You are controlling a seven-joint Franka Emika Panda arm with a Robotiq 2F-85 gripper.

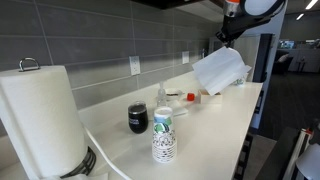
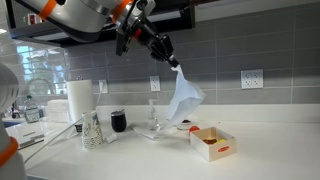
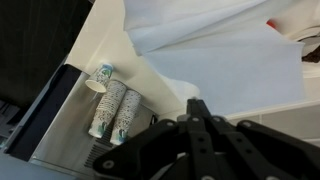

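A thin white sheet, paper or cloth, hangs in the air from my gripper, pinched at its upper corner. The fingers are shut on it. In exterior view 1 the sheet slants down to the left below the gripper, over the far part of the counter. The wrist view has the sheet spread wide beyond the fingertips, covering much of the counter behind it.
An open box with small items stands on the counter right of the sheet. Stacked paper cups, a black tumbler, a clear bottle and a paper towel roll stand to the left. The counter's right side is otherwise clear.
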